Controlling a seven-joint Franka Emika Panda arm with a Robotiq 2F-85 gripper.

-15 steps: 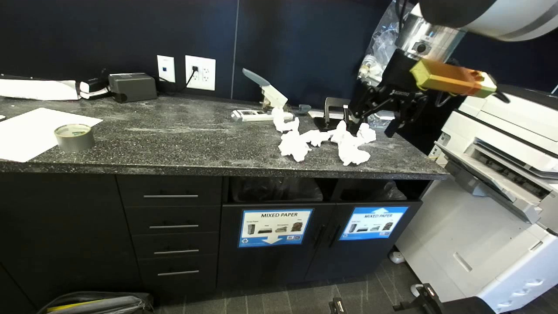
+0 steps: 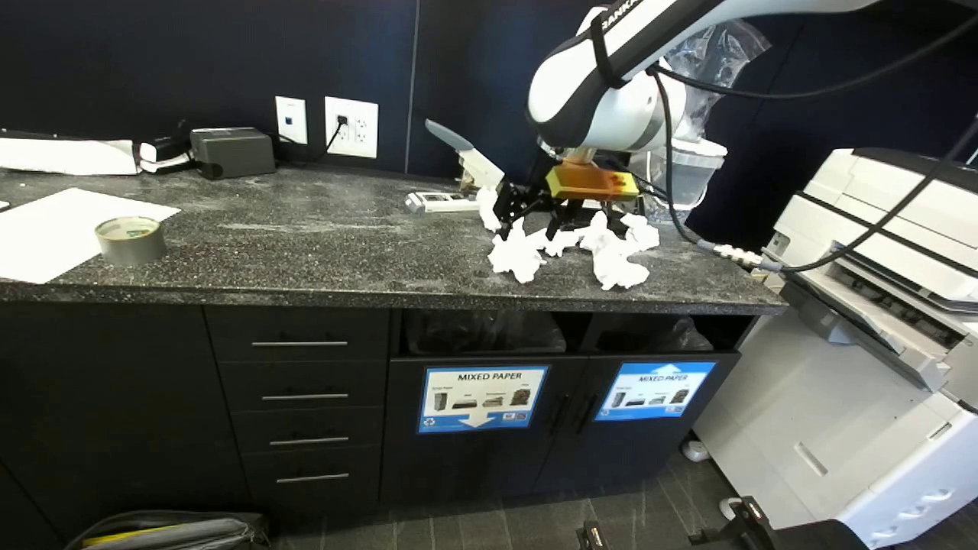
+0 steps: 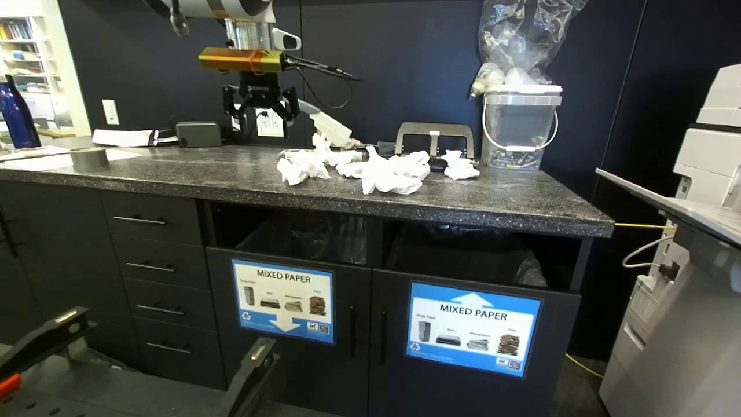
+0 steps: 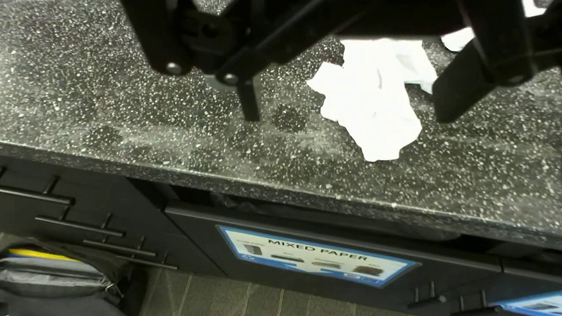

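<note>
My gripper (image 3: 261, 119) hangs open above the counter, its fingers pointing down and nothing held between them. In exterior view 2 it is up and to the left of several crumpled white papers (image 3: 393, 174). Exterior view 1 has the gripper (image 2: 529, 229) overlapping the left part of that group, near a crumpled paper (image 2: 517, 257). In the wrist view, white paper (image 4: 375, 100) appears in the gap between the two spread fingers, lying on the counter below them. Part of the paper is hidden behind the gripper's body.
A long-handled stapler (image 3: 330, 130), a hole punch (image 3: 434, 132) and a clear bucket (image 3: 521, 132) stand behind the papers. The tape roll (image 2: 131, 242) and a flat sheet (image 2: 64, 229) are at the left. Bare speckled counter (image 2: 339, 247) lies between tape and papers.
In exterior view 1 my arm and gripper have swung left, from the right end of the counter to over the left part of the papers. The papers look unmoved.
</note>
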